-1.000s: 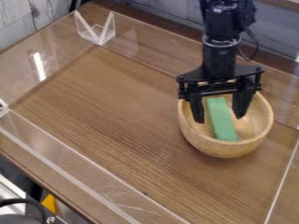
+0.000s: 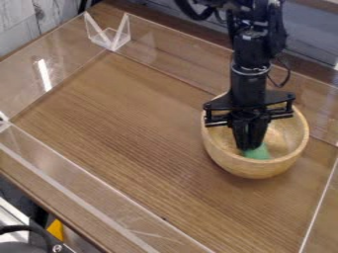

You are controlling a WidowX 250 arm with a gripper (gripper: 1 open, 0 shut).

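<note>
My black gripper [image 2: 248, 126] reaches down from the top into a light wooden bowl [image 2: 224, 164] on the right half of the table. Its fingertips are low in the bowl, over a green object [image 2: 258, 150] that is mostly hidden behind them. The fingers look drawn together; whether anything is between them is hidden.
The wooden table [image 2: 106, 163] is clear on the left and in front of the bowl. A clear plastic corner piece stands at the back left. A yellow item [image 2: 55, 229] shows at the lower-left edge.
The gripper's fingers have moved lower and inward from over the bowl's sides to its middle, now covering most of the green object.
</note>
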